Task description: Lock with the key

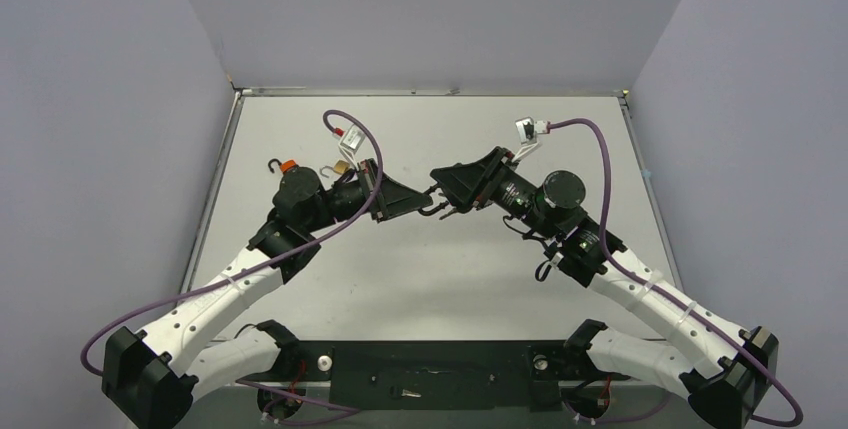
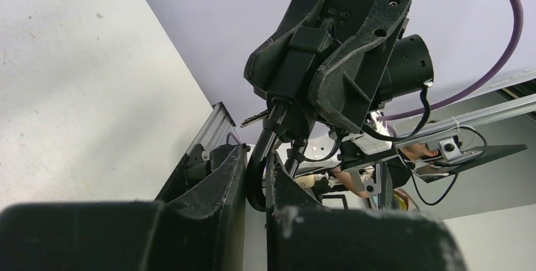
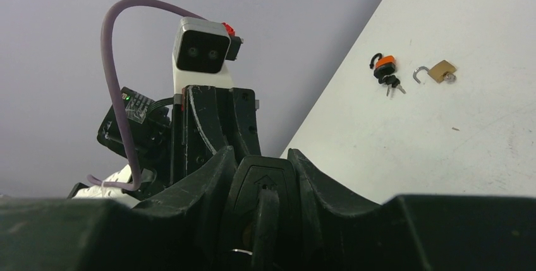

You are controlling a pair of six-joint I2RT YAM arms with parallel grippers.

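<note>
A black padlock body [image 2: 297, 72] is clamped between the fingers of my right gripper, which is shut on it. From the body a black U-shaped shackle [image 2: 258, 173] reaches toward my left gripper [image 1: 428, 202], whose tips are shut on the curved part. In the left wrist view both shackle legs run up to the body; whether they are fully seated is hard to tell. A thin metal key [image 2: 254, 118] sticks out at the side of the body. The two grippers face each other closely above the table, and the right fingers hide much of the lock.
On the table's far left lie a black-and-orange padlock [image 3: 384, 66], small keys [image 3: 393, 84] and a brass padlock [image 3: 441, 71] with its shackle open. The white table [image 1: 440, 289] is bare below and in front of the grippers.
</note>
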